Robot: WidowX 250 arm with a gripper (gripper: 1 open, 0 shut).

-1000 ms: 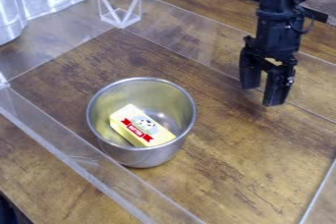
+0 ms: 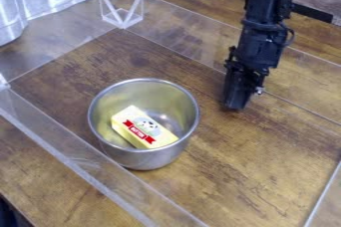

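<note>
A steel pot (image 2: 176, 107) stands on the wooden table at the lower left, with a yellow and white box (image 2: 139, 126) bearing a red label lying inside it. My black gripper (image 2: 236, 100) hangs low over the table to the right of the pot and apart from it. It looks shut, and nothing shows between its fingers, though the dark tips are hard to make out.
The wooden table (image 2: 266, 161) is mostly clear to the right and at the back left. Clear panels edge the work area, and a small white wire-like item (image 2: 122, 12) sits at the back left. A white curtain hangs at the upper left.
My gripper has moved left toward the pot, and its fingertips appear closer together than before. The pot and box have not moved.
</note>
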